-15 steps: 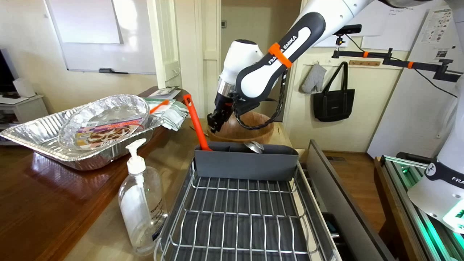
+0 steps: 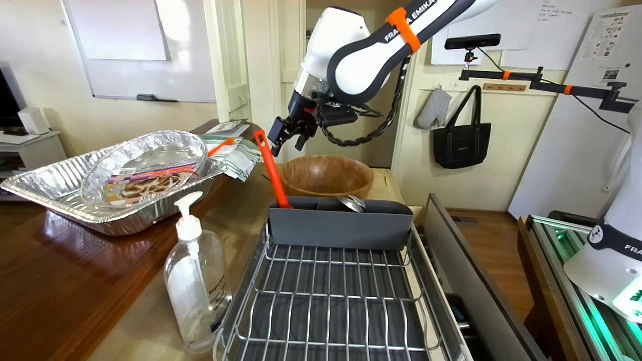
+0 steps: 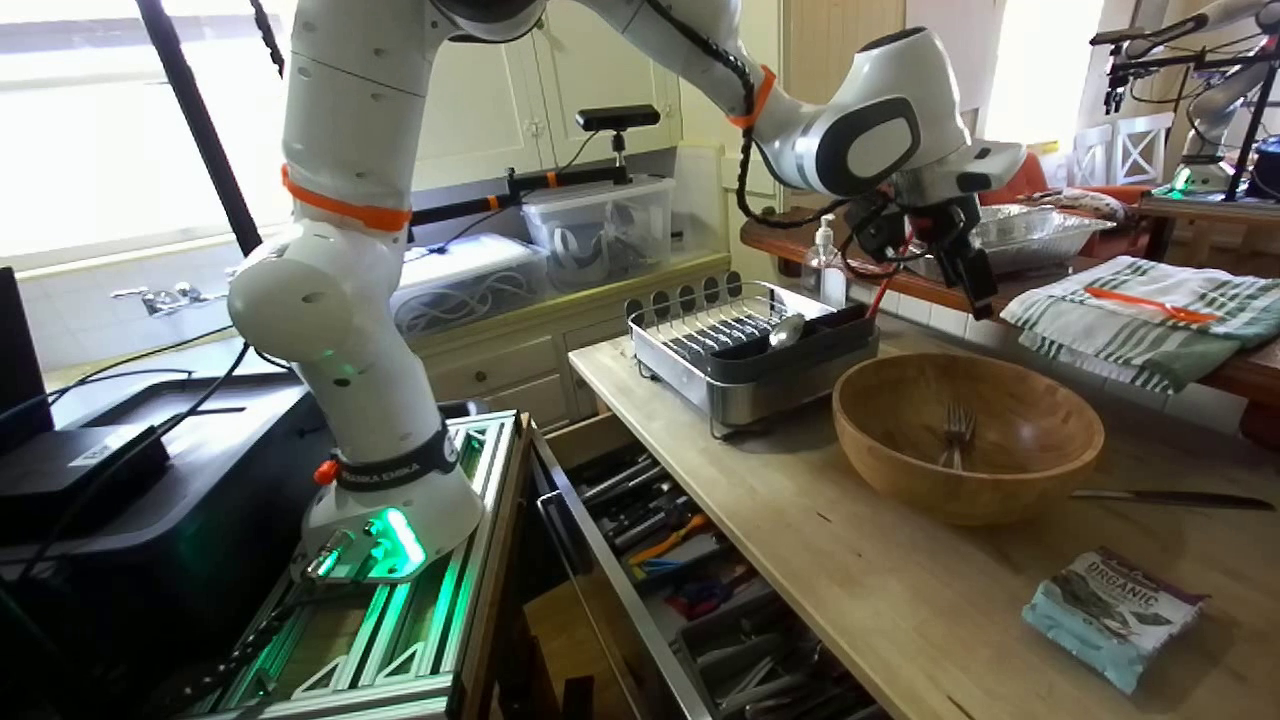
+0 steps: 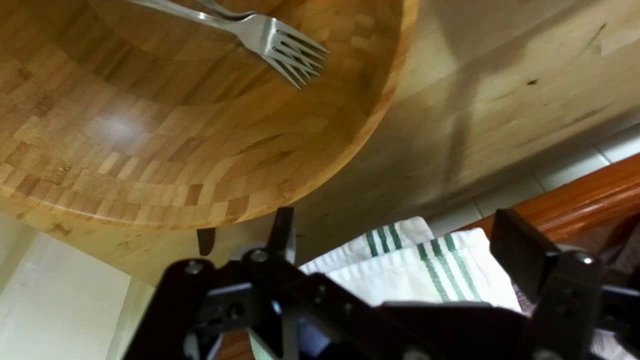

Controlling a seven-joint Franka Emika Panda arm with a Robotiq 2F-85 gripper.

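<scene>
My gripper stands open, its two black fingers wide apart and nothing between them. In exterior view 2 the gripper [image 3: 981, 300] hangs in the air above the far rim of a wooden bowl [image 3: 888, 450]. Inside the bowl lie a fork [image 4: 270, 45] and a second piece of metal cutlery, partly out of the wrist view. Past the fingers, lower down, shows a white towel [image 4: 444, 264] with green stripes. An orange utensil [image 3: 1152, 304] rests on that towel in exterior view 2.
A dish rack [image 2: 337, 301] with a grey cutlery holder [image 2: 340, 228] stands beside the bowl; a red handle [image 2: 272, 171] rises from it. A soap bottle [image 2: 195, 289], a knife [image 3: 1170, 498] and a snack packet [image 3: 1116, 614] are on the counter. The cutlery drawer [image 3: 624, 600] is pulled out.
My gripper has risen from the bowl's rim and shifted left in exterior view 1. The bowl has moved slightly left there; the rack and bottle stand as before.
</scene>
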